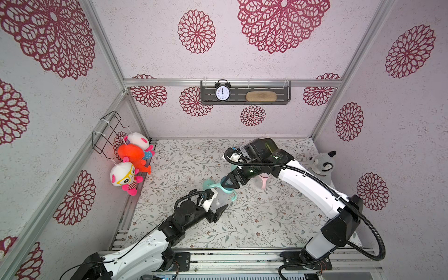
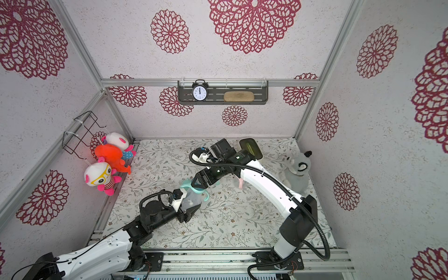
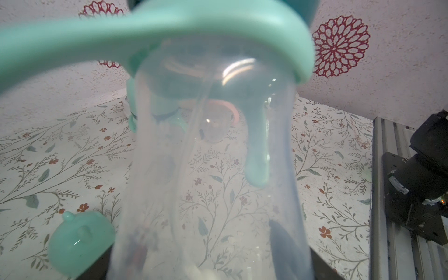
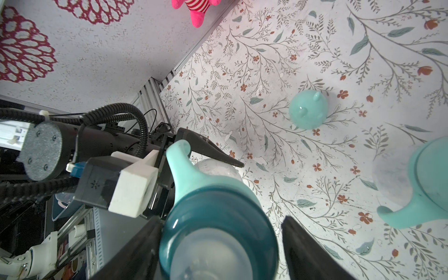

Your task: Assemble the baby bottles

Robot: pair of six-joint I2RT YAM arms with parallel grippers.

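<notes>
A clear bottle (image 3: 210, 196) with a mint handle collar (image 3: 219, 18) is held upright in my left gripper (image 1: 216, 208), shut on its body. On top of the bottle sits a dark teal ring (image 4: 200, 214) with a pale, translucent nipple (image 4: 210, 259) in its middle. My right gripper comes from above with one finger on each side of that ring. It is part open, and a narrow gap shows between the ring and the right-hand finger. Whether the ring is fully seated cannot be told. A mint dome cap (image 4: 309, 109) lies on the table.
Another mint-topped bottle (image 4: 431, 172) stands farther off on the table. A bottle with pink parts (image 1: 264, 181) is partly behind the right arm. Plush toys (image 1: 128, 170) line the left wall, and a grey plush (image 2: 296, 170) is at right. The front right table is clear.
</notes>
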